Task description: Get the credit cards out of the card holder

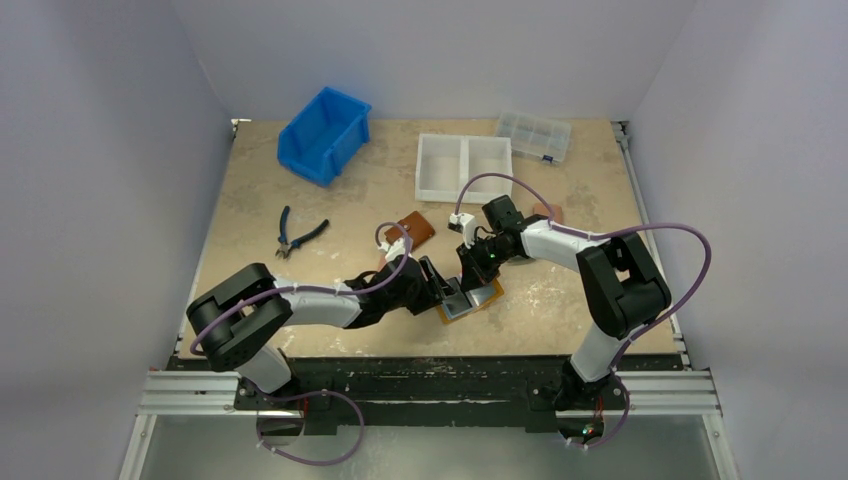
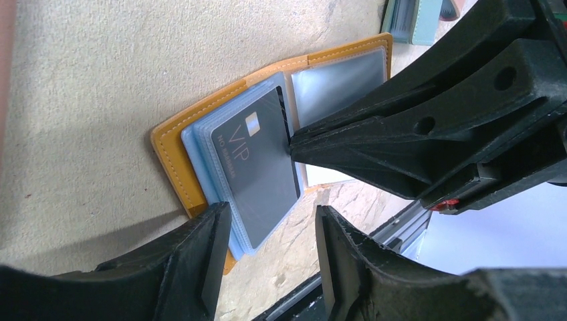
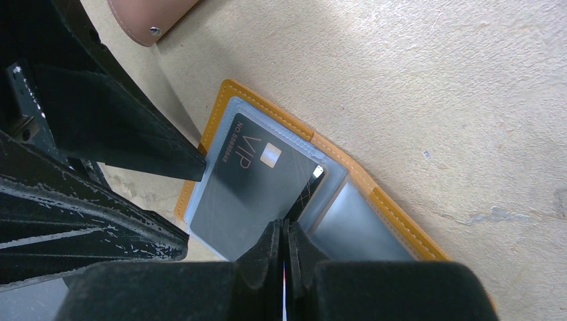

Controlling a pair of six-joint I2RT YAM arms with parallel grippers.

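Note:
The tan card holder (image 2: 175, 147) lies open on the table, with a dark grey VIP card (image 2: 251, 180) in its clear sleeve (image 3: 361, 224). My left gripper stands open over the holder's near end, one finger at the card's edge. My right gripper is shut, its tips at the card's dark stripe edge; whether anything is between them is hidden. In the top view both grippers meet over the holder (image 1: 496, 292).
A brown leather case (image 1: 410, 232) lies behind the holder. Pliers (image 1: 300, 240) are at left. A blue bin (image 1: 305, 140), white divided tray (image 1: 440, 165) and clear box (image 1: 535, 135) stand at the back.

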